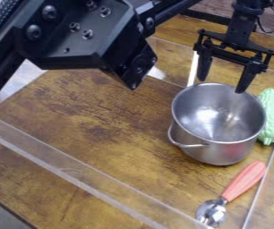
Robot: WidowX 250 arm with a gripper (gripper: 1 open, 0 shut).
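My black gripper (233, 66) hangs at the upper right, just above the back rim of a silver pot (218, 134), its fingers apart and open with nothing seen held between them. The pot stands on the wooden table (80, 161) with a handle at its front left. A light green corn-like item (271, 114) lies right of the pot. A spoon with a pinkish-red handle (244, 182) lies at the front right.
A thin pale strip (193, 67) is at the pot's back left. The dark arm fills the upper left. Clear plastic edges border the table. The left and centre of the table are clear.
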